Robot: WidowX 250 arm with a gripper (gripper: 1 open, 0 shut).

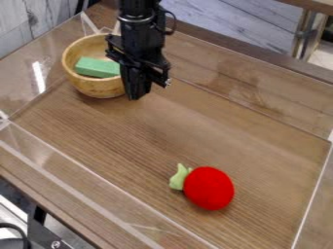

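Observation:
My gripper (pixel 129 70) is low at the right rim of a round wooden bowl (pixel 85 85), its fingers pointing down; it looks shut, with nothing visible between the fingers. A mint-green block (pixel 96 68) lies inside the bowl, just left of the gripper, partly hidden by it. A red tomato-like object (pixel 209 188) with a pale green top lies at the front right of the table.
The wooden table (pixel 169 126) is otherwise clear through the middle and right. A pale wall borders the upper left, and a wooden ledge stands at the upper right corner.

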